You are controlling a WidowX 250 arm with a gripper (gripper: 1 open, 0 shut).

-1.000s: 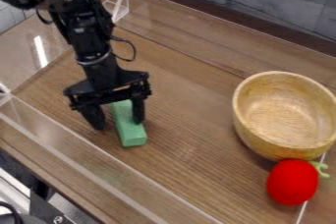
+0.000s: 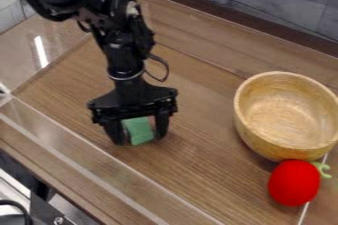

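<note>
The black robot gripper [image 2: 132, 118] is low over the wooden table at the centre-left, with a green object [image 2: 138, 130] between and beneath its fingers. The fingers straddle the green piece; whether they are closed on it is unclear.
A wooden bowl [image 2: 284, 115] sits at the right, with a red tomato-like object [image 2: 295, 183] below it near the table edge. The back and middle of the table [image 2: 224, 32] are clear.
The gripper has turned and shifted slightly to the right over the green object, which now lies more hidden among the fingers.
</note>
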